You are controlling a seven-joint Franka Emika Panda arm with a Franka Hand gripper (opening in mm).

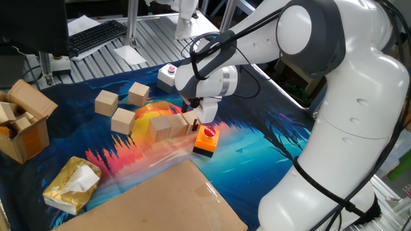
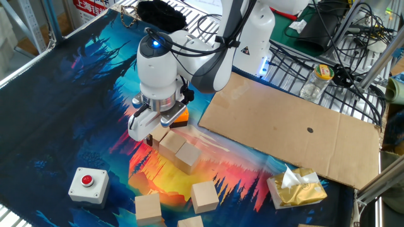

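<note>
Three wooden blocks stand in a row on the colourful mat: an end block (image 1: 190,118), a middle block (image 1: 177,125) and an outer block (image 1: 159,129). My gripper (image 1: 192,117) is lowered at the end block, pointing down. In exterior view 2 a dark fingertip (image 2: 149,140) shows beside that end block (image 2: 160,134). The gripper body hides much of the block's top and the other finger, so whether the fingers press on it cannot be made out. Three more blocks lie apart, among them a loose block (image 1: 138,94).
Close beside the gripper is an orange box with a red button (image 1: 206,140). A white button box (image 2: 89,187), a gold tissue pack (image 1: 73,185), an open carton of blocks (image 1: 27,131) and a flat cardboard sheet (image 1: 157,202) lie around. The mat's left part in exterior view 2 is clear except for the white button box.
</note>
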